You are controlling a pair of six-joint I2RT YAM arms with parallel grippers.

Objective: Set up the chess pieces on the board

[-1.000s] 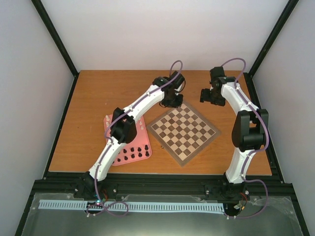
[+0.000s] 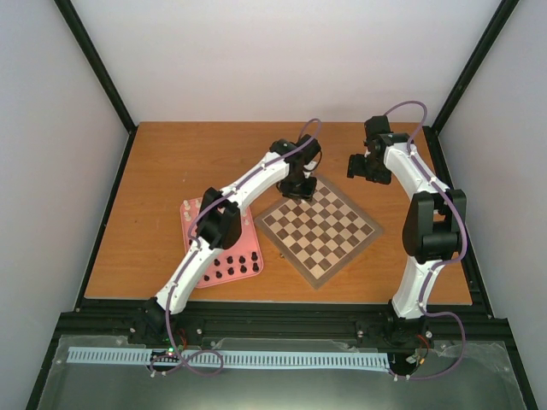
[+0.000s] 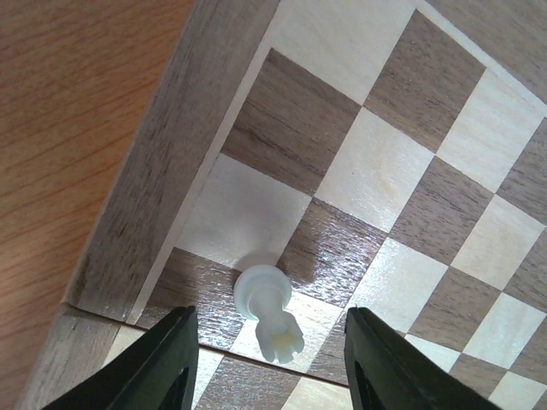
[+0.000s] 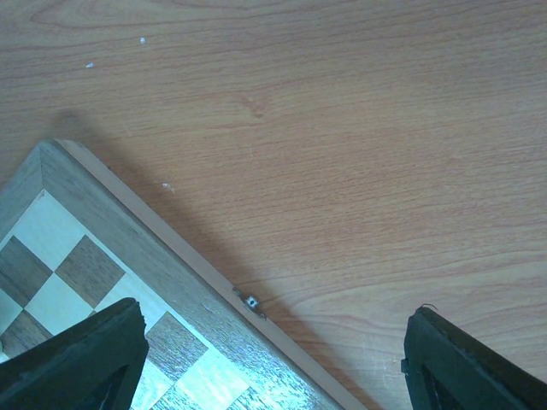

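A white rook (image 3: 279,335) appears to stand upright on the chessboard (image 3: 162,171). Its base straddles the corners of several squares near the board's fold, instead of lying inside one square. My left gripper is open around it, a finger on either side with gaps between. From the top view, the left gripper (image 2: 298,188) hides that part of the board (image 2: 318,229). The right gripper is open and empty, above the board's edge and the bare table.
A pink tray (image 2: 190,224) to the left of the board holds several dark pieces (image 2: 230,260) and some pale ones, partly under the left arm. Most of the board's squares are bare. The table behind the board is clear.
The right arm is still.
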